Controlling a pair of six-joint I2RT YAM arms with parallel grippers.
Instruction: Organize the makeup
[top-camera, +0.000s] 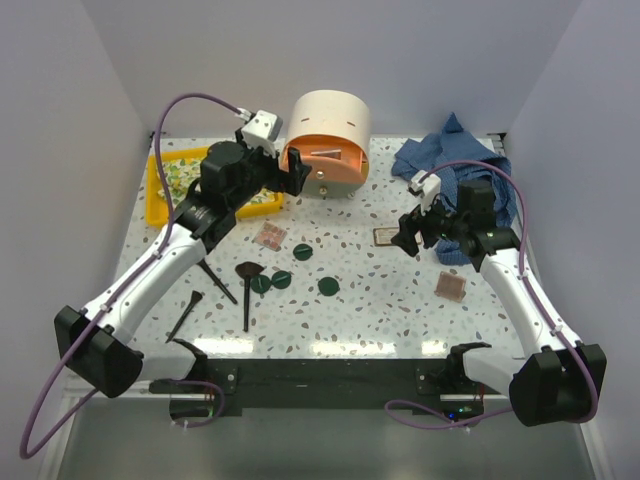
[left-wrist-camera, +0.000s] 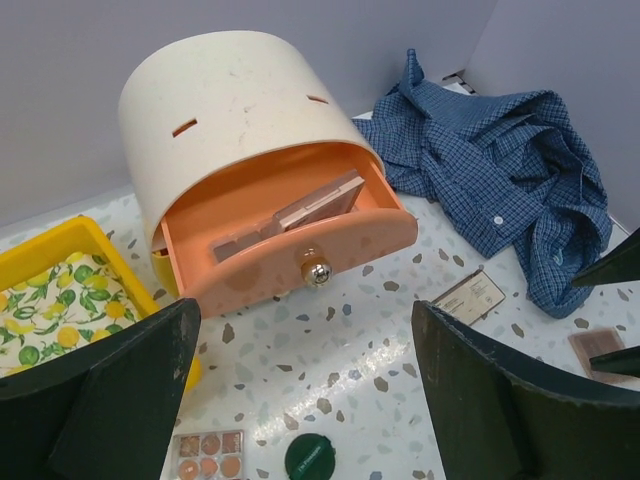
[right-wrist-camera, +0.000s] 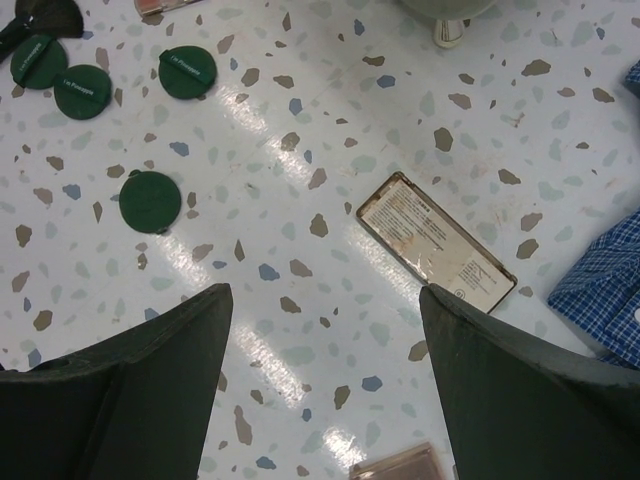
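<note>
A cream dome organizer (top-camera: 329, 112) stands at the back, its orange drawer (left-wrist-camera: 355, 235) open with clear-cased items inside. My left gripper (top-camera: 288, 170) hangs open at its left front, nothing between the fingers. My right gripper (top-camera: 405, 232) is open above a pale palette (right-wrist-camera: 436, 243). Green round compacts (right-wrist-camera: 150, 202) lie mid-table. A pink palette (top-camera: 269, 236) lies left of them, a brown one (top-camera: 450, 285) at the right. Black brushes (top-camera: 246, 300) lie front left.
A yellow tray (top-camera: 155, 195) with lemon-print cloth is at the back left. A blue cloth (top-camera: 440, 155) is heaped back right. The front middle of the table is fairly clear.
</note>
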